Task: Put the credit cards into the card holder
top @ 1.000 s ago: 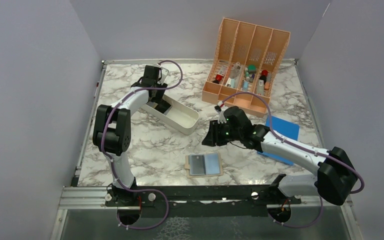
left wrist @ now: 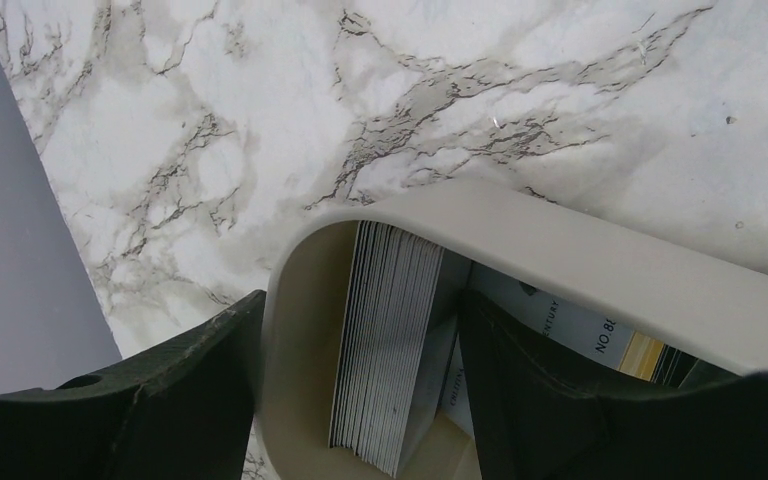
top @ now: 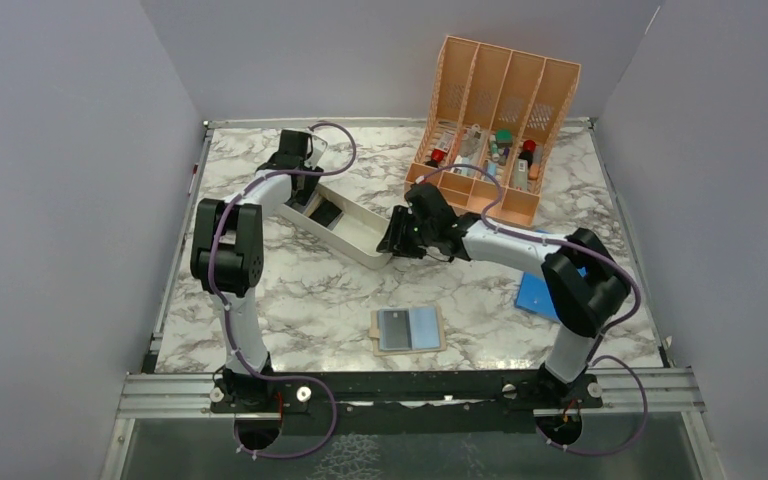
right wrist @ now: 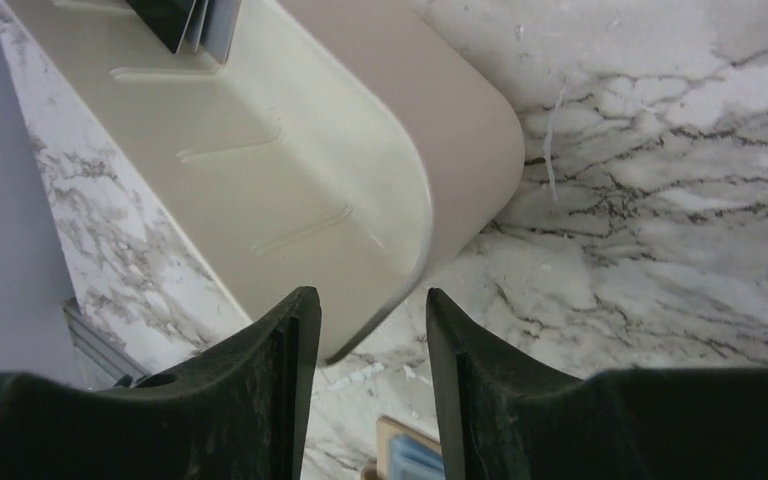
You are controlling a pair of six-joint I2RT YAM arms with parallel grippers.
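Observation:
A long off-white bin (top: 362,233) stands at the back left of the table, with cards in its far-left part. In the left wrist view a tight stack of cards (left wrist: 385,340) stands against one end, and printed cards (left wrist: 570,315) lie beside it. My left gripper is open over that end, its fingers straddling the end wall and the stack. At the bin's empty right end, my right gripper stands part open around the end wall's rim; whether it touches cannot be told. The card holder (top: 409,330), open with grey and blue pockets, lies front centre.
An orange divided organizer (top: 510,85) with small bottles and other items stands at the back right. A blue folder (top: 535,295) lies partly under the right arm. Bare marble surrounds the card holder.
My right gripper has moved left and back, from open table to the bin's right end. The left gripper has shifted slightly left, toward the bin's far-left end. Bin and card holder have stayed put.

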